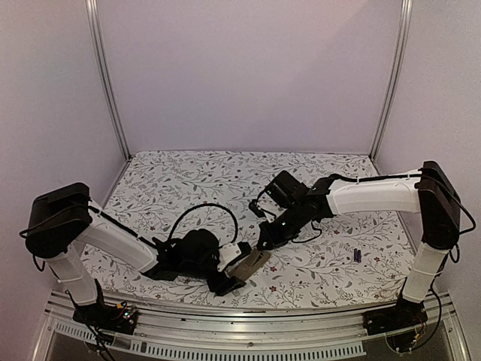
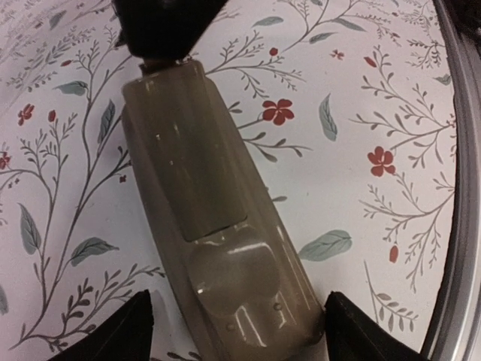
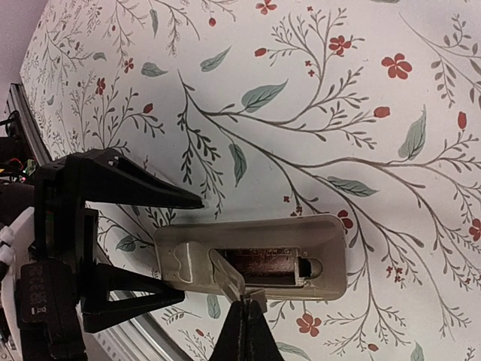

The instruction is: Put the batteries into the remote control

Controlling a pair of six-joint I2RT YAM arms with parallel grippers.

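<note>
The translucent grey-brown remote (image 3: 323,248) lies on the floral mat near the front edge. In the right wrist view its compartment (image 3: 263,261) is uncovered, with the cover (image 3: 229,272) tilted at my right gripper's (image 3: 244,308) shut tips, near the compartment's left end. My left gripper straddles the remote's near end, part open; in the right wrist view its fingers stand either side of that end. In the top view, a small pair of batteries (image 1: 357,256) lies to the right of both grippers.
The mat (image 1: 180,169) is clear at the back. A metal rail (image 1: 248,317) runs along the front edge. Both arms are close together at the front centre.
</note>
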